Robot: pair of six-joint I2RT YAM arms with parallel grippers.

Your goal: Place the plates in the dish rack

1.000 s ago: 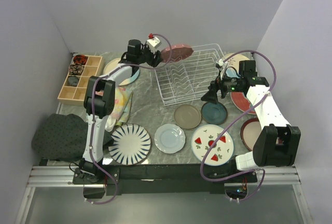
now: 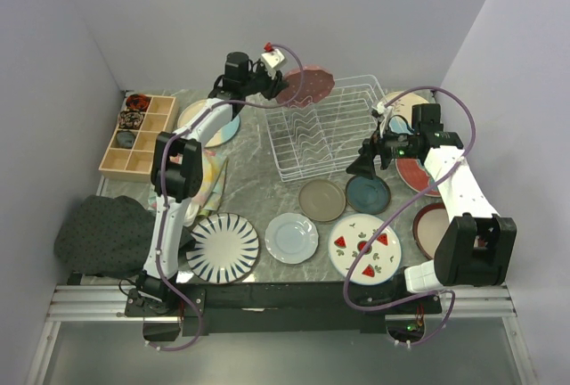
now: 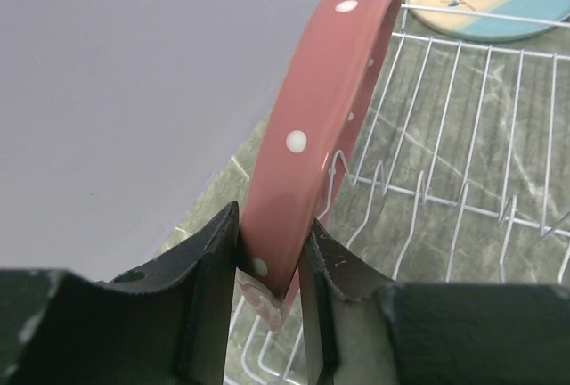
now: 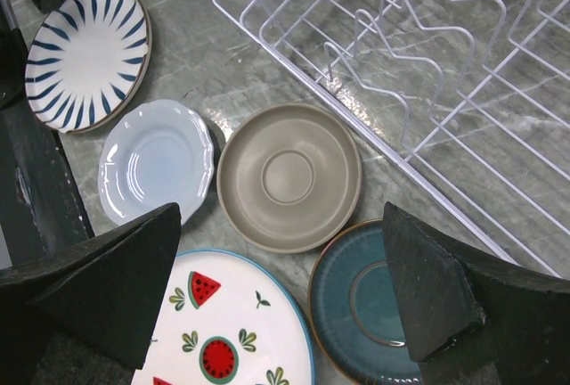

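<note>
A dusty-red plate with white dots (image 2: pixel 311 87) stands steeply tilted at the back of the white wire dish rack (image 2: pixel 307 176). In the left wrist view, my left gripper has this red plate (image 3: pixel 307 109) between its fingers, one on each side of its lower edge; how firmly they press does not show. Bent rack wires (image 3: pixel 419 216) rise just beside the plate. Over the front right of the rack, my right gripper (image 2: pixel 367 159) is open and empty. Below it lie a teal plate (image 4: pixel 356 349), a taupe plate (image 4: pixel 289 216) and a watermelon plate (image 4: pixel 258 314).
Also on the table are a pale blue-white plate (image 2: pixel 291 238), a blue-striped plate (image 2: pixel 223 248) and a brown-rimmed plate (image 2: pixel 431 230). A wooden divided box (image 2: pixel 140 163) stands at the left, a dark cloth (image 2: pixel 111 235) below it. Most of the rack is empty.
My left gripper has shifted right and toward the back. The red plate has moved with it, reaching farther back and showing more of its face. The right arm has stayed still.
</note>
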